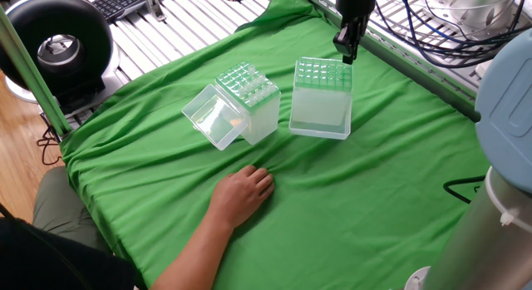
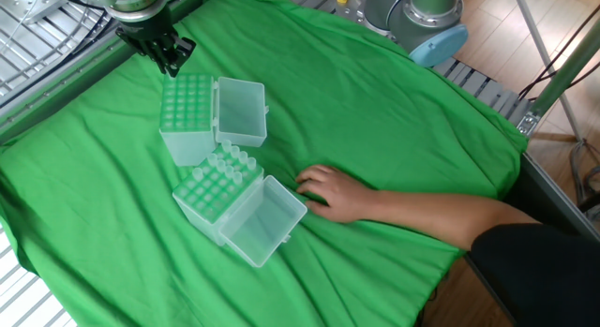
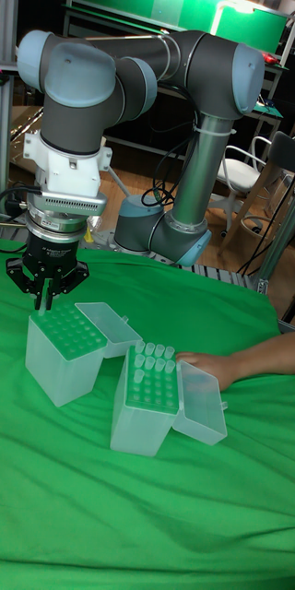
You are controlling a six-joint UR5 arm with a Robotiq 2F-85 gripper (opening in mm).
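Note:
Two translucent boxes with green perforated racks stand side by side with their lids hanging open. The rack of one box shows no tubes standing up from it. In the other box, several clear tubes stick up from part of the rack. My black gripper points down just over a back corner of the box without raised tubes, its fingertips at or slightly above the rack. Those fingers stand close together in exterior view 3. Whether something thin is between them is too small to tell.
A person's hand rests on the green cloth near the tube-filled box, the forearm reaching in from the table's edge. Cloth is otherwise bare around both boxes. Cables lie on the metal frame behind the gripper.

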